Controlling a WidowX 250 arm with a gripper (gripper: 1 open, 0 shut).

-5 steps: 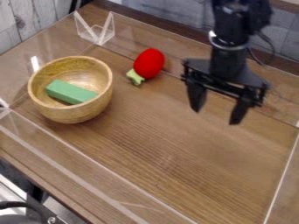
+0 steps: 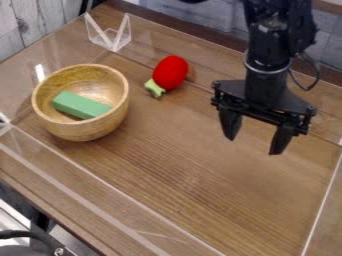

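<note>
The black gripper [image 2: 254,132] hangs low over the right half of the wooden table, its fingers spread and pointing down, nothing visible between them. A red oval object [image 2: 170,72] lies at the upper middle, with a small pale green object [image 2: 154,88] beside it. A wooden bowl [image 2: 107,121] on the left holds a green block [image 2: 80,107].
A clear plastic V-shaped object [image 2: 115,33] is at the upper left. The middle and front of the table [image 2: 174,190] are clear. The table's edges show at the left and lower right.
The arm and gripper have shifted slightly, the fingers now sitting a little right of where they were. The bowl and red object have not moved.
</note>
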